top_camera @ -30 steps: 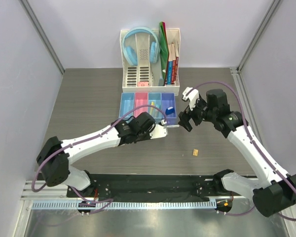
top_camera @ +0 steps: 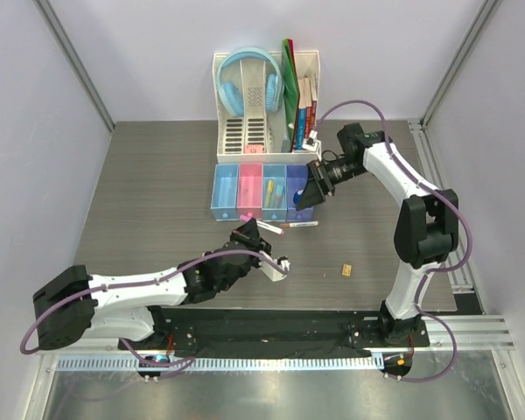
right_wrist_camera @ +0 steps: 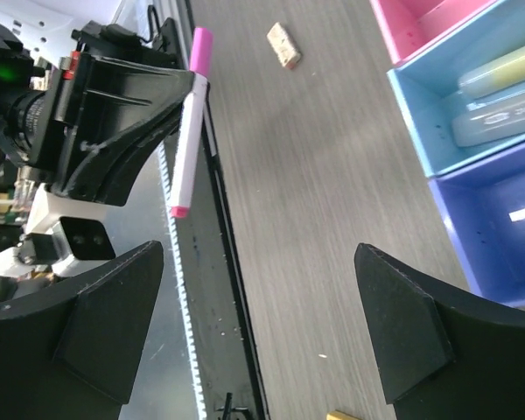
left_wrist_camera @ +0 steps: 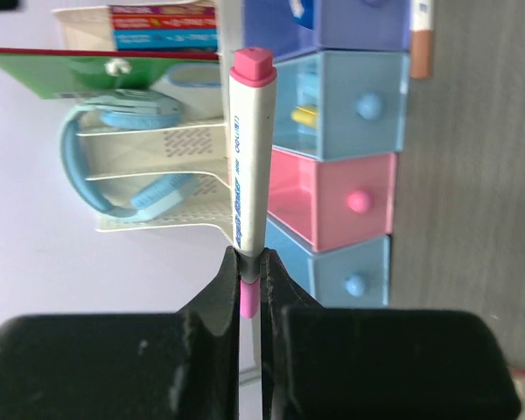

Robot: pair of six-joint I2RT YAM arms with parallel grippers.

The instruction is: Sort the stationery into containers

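Observation:
My left gripper (top_camera: 249, 229) is shut on a white marker with pink ends, held above the table in front of the drawer organizer; it also shows at left in the right wrist view. My right gripper (top_camera: 313, 182) hangs open over the blue compartment (right_wrist_camera: 499, 227), nothing between its fingers. The pink compartment (top_camera: 249, 188) and light blue compartments (top_camera: 225, 188) stand beside it, one holding yellow and clear items (right_wrist_camera: 499, 74). Another marker (top_camera: 299, 224) lies in front of the organizer.
A white rack (top_camera: 267, 157) with headphones (top_camera: 234, 92) and books (top_camera: 302, 114) stands behind. A small tan block (top_camera: 346, 269) lies front right. The table's left is clear.
My left gripper has drawn toward the front with the marker, which now shows more. My right arm has moved back and left, over the blue compartment.

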